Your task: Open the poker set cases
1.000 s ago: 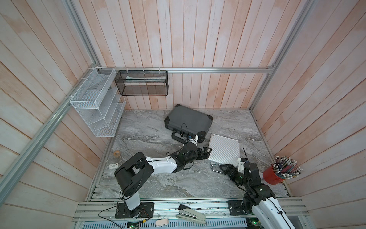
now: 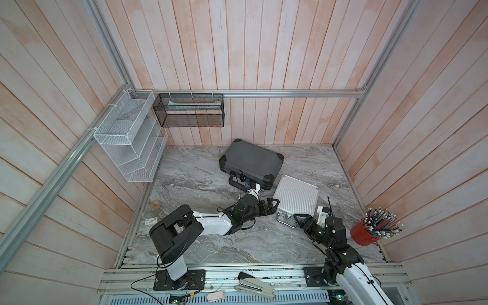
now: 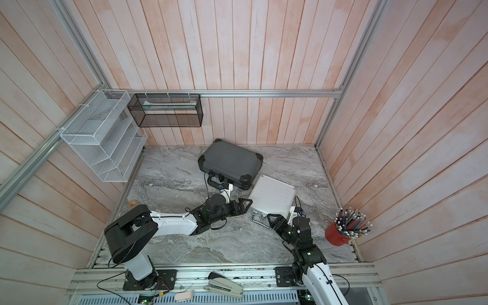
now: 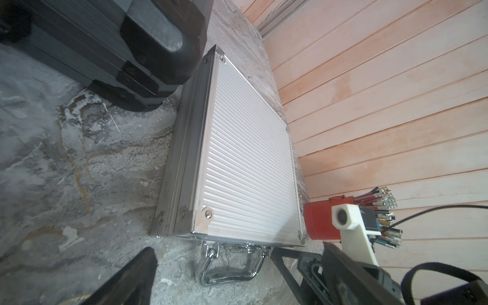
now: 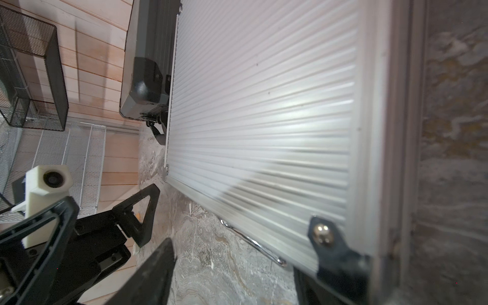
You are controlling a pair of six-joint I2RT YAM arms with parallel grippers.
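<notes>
A silver aluminium case [image 2: 295, 195] lies closed on the table, handle [image 4: 228, 274] toward the front. A dark grey case [image 2: 251, 160] lies closed behind it to the left, handle toward me. My left gripper [image 2: 269, 206] hovers open just left of the silver case's front, nothing between its fingers. My right gripper [image 2: 303, 219] is at that case's front right corner, low by the handle; in the right wrist view one finger is partly hidden under the lid edge, so whether anything is between the fingers is unclear.
A red pot [image 2: 363, 234] of chip-like rods or pens stands at the right. Wire shelves [image 2: 129, 147] and a black mesh basket [image 2: 189, 117] hang on the walls. The table's left part and front middle are largely clear.
The silver case has shifted slightly left and turned a little. My left gripper has drawn back slightly left; my right gripper has moved only slightly.
</notes>
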